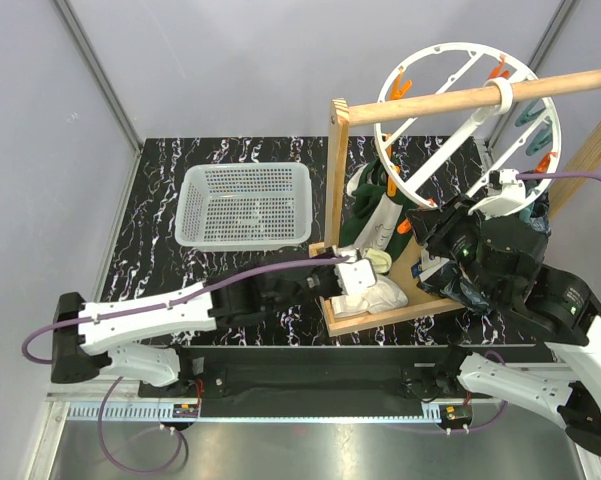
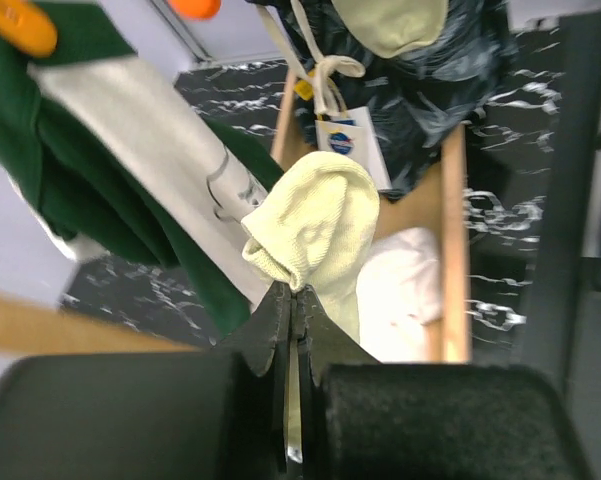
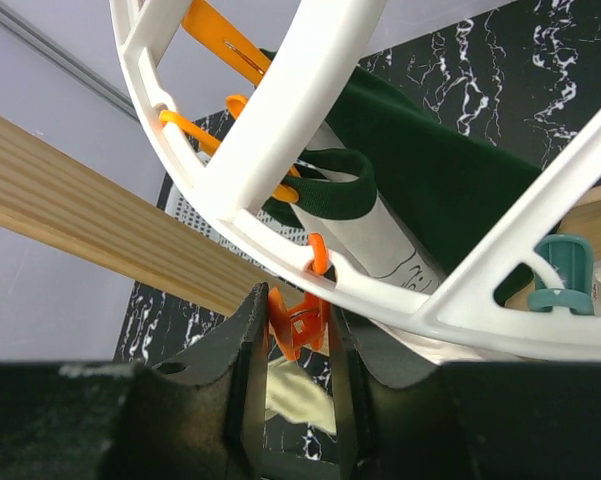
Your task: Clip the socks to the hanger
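A pale yellow sock (image 2: pixel 315 225) is pinched between the fingertips of my left gripper, which is shut on it. In the top view this sock (image 1: pixel 379 260) is by the wooden post, low in the frame's opening. My right gripper is shut on an orange clip (image 3: pixel 297 322) at the lower rim of the white round hanger (image 3: pixel 400 312). The hanger (image 1: pixel 392 165) hangs from a wooden bar. A green and white garment (image 3: pixel 345 215) hangs from orange clips on it.
The wooden stand's post (image 1: pixel 336 180) rises between the left arm and the hanger. A white cloth (image 1: pixel 372 297) and a dark plastic bag (image 2: pixel 405 95) are at the base. Left of the stand, a white basket (image 1: pixel 245 165) is empty.
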